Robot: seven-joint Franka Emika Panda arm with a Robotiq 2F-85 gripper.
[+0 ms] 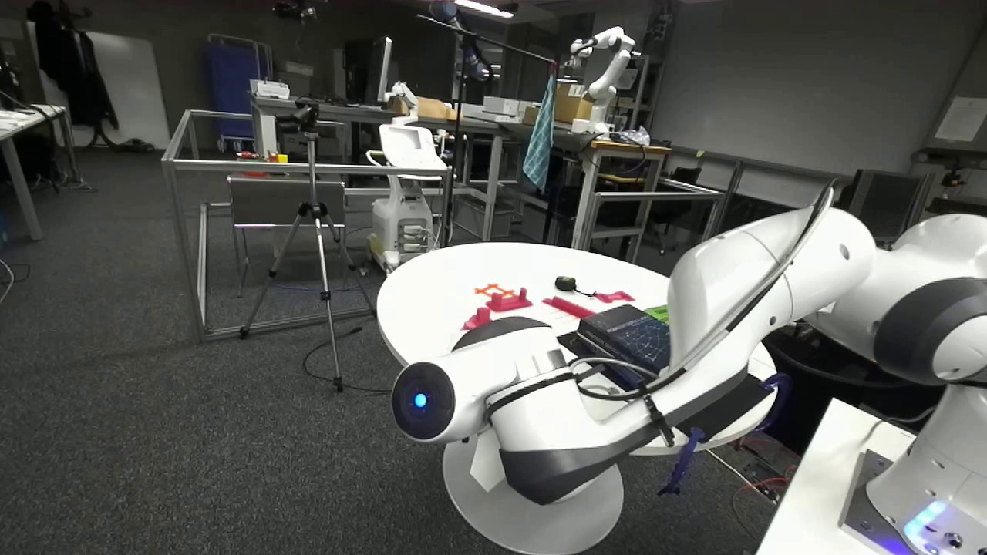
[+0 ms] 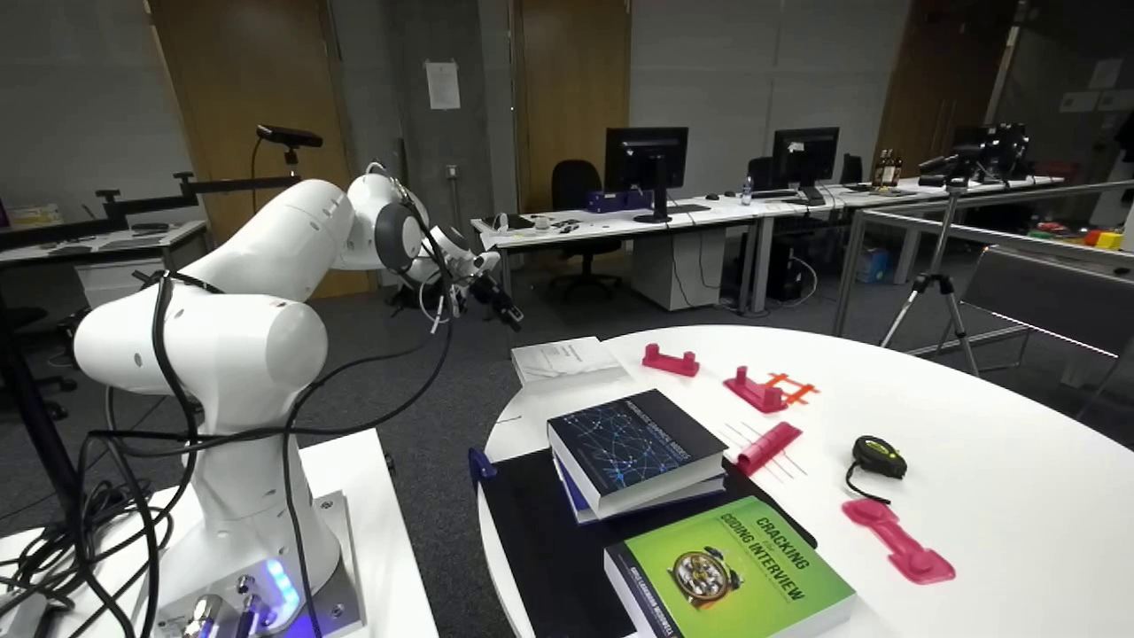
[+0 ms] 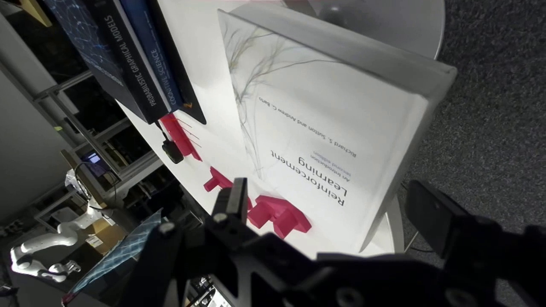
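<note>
My gripper stands open, its fingers wide apart and nothing held between them. Beyond the fingertips in the wrist view is a white Reinforcement Learning book [image 3: 307, 123], lying flat and jutting past the table's edge. Exterior view 2 has the gripper [image 2: 500, 298] off the table's far left side, a little above and beside the white book [image 2: 569, 360], apart from it. In exterior view 1 the arm hides both the gripper's fingers and that book.
A dark book [image 2: 638, 441] rests on a blue one; a green book [image 2: 733, 569] lies nearby. Red plastic parts [image 2: 671, 361], an orange lattice [image 2: 792, 389] and a tape measure [image 2: 879, 457] are spread over the round table [image 2: 1010, 468]. Its right part is mostly bare.
</note>
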